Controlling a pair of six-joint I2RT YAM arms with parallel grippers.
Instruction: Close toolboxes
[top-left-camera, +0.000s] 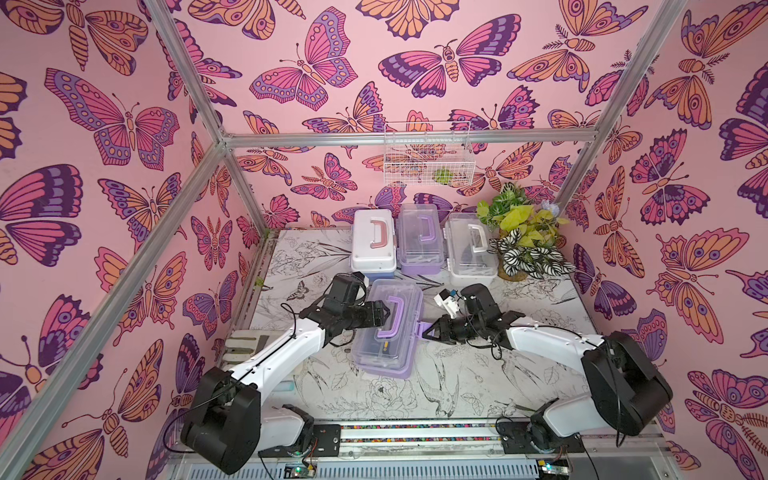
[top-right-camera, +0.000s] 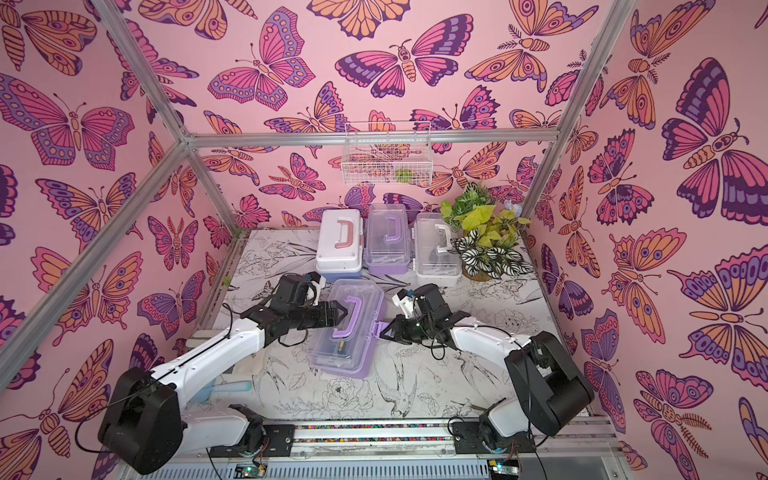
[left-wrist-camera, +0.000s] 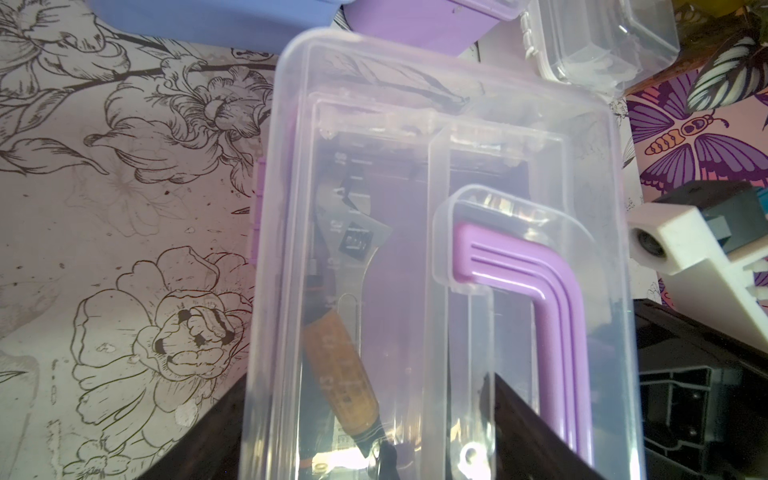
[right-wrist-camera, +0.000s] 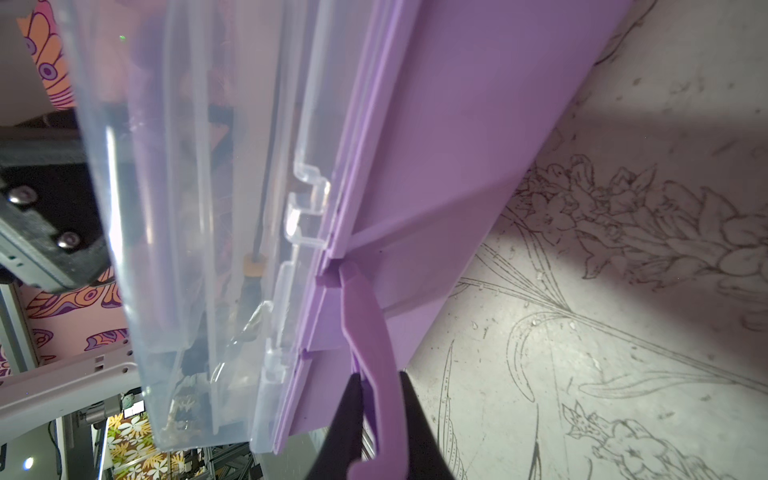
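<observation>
A purple toolbox (top-left-camera: 384, 352) with a clear lid and purple handle lies at the front middle, tools visible inside through the lid (left-wrist-camera: 400, 200). My left gripper (top-left-camera: 376, 316) is over its left part, shut, its fingers dim behind the clear lid in the left wrist view; what exactly lies between them is hidden. On the right side of the box, my right gripper is shut on the purple latch (right-wrist-camera: 360, 312), which sticks outward from the box.
Three toolboxes stand at the back: white (top-left-camera: 373, 240), purple (top-left-camera: 420, 240) and clear-lidded (top-left-camera: 470, 248). A plant (top-left-camera: 520, 232) is at the back right, and a wire basket (top-left-camera: 428, 160) hangs behind. Bare table lies in front.
</observation>
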